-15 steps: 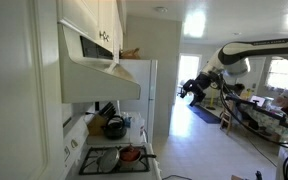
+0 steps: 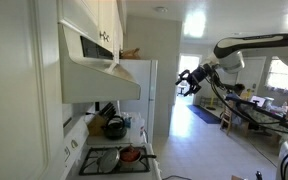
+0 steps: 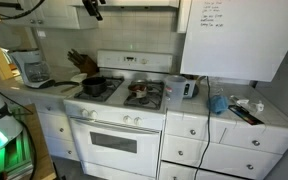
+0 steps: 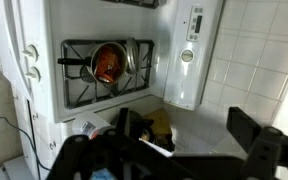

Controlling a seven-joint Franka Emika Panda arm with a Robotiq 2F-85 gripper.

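My gripper hangs in the air above the kitchen, its two dark fingers well apart and nothing between them. Exterior view 1 shows the gripper (image 2: 188, 83) high over the floor side of the counter; from the front, the gripper (image 3: 93, 12) is near the top edge. Far below, a pan (image 4: 109, 66) with reddish contents sits on the stove grate. Leaning close beside it is a round metal lid or shallow pan (image 4: 133, 55). A black pot (image 3: 94, 86) stands on the left of the stove.
White oven (image 3: 117, 133) and drawers line the front. Right of the stove are a silver toaster (image 3: 175, 88), a blue cloth-like item (image 3: 218, 103) and dark utensils (image 3: 246, 115). A range hood (image 2: 102, 80) and cabinets overhang the counter. Open floor (image 2: 189, 150) lies beside it.
Over the last second my gripper has risen a little in exterior view 1 and shifted slightly left. Objects on the stove look unmoved.
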